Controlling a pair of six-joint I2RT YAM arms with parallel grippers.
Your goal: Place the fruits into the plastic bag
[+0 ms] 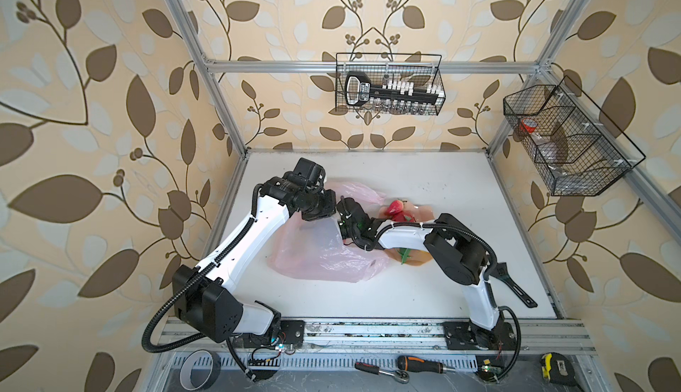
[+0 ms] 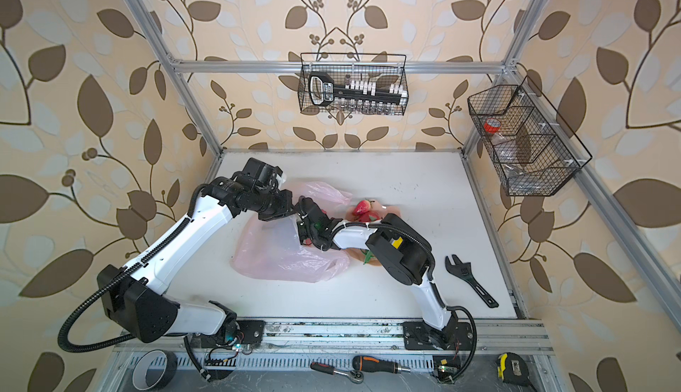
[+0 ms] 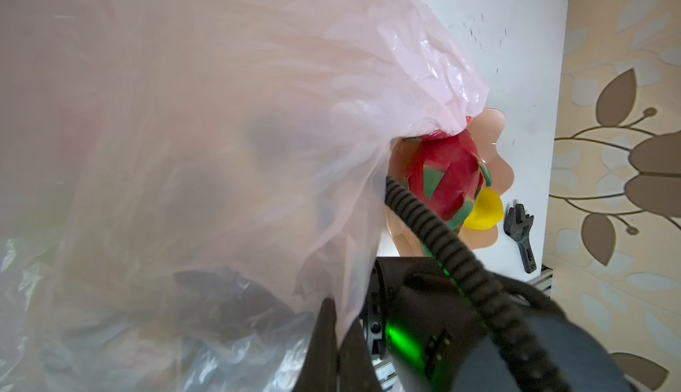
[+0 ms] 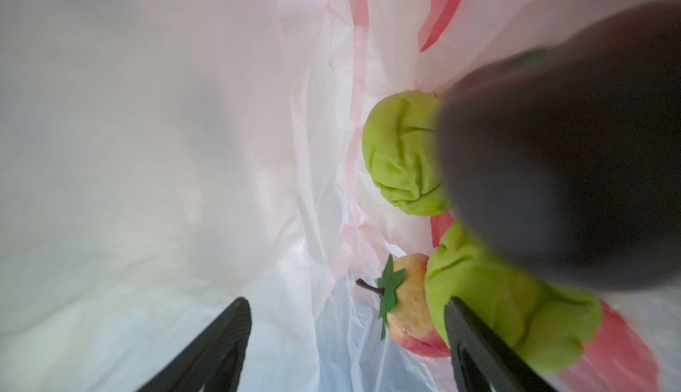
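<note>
My left gripper is shut on the pink plastic bag [image 1: 305, 257], holding its edge up. My right gripper is inside the bag, fingers open with nothing clearly between them. In the right wrist view, a green fruit [image 4: 400, 150], another green fruit [image 4: 496, 299] and a peach-like fruit with leaves [image 4: 408, 307] lie in the bag; part of the view is blocked by a dark shape. Beside the bag, red fruit [image 3: 443, 172] and a yellow fruit [image 3: 484, 209] sit on a petal-edged tray [image 3: 493, 129].
A black adjustable wrench [image 2: 468, 278] lies at the table's right. Wire baskets [image 1: 390, 87] [image 1: 567, 143] hang on the back and right frame. The back of the table [image 1: 439, 172] is clear.
</note>
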